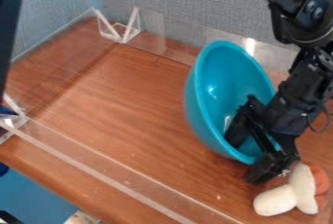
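A turquoise bowl [212, 87] stands tilted on the right of the wooden table, its opening toward the right. My black gripper [260, 150] is at the bowl's lower right rim, partly inside and over it; its fingertips are dark and hard to make out. Just below the gripper lies a white plush toy [279, 199] with an orange part [320, 179] behind it at the right.
The wooden table [111, 101] is clear on the left and middle. Clear plastic strips and white brackets [120, 28] edge the back and left. A grey padded wall stands behind.
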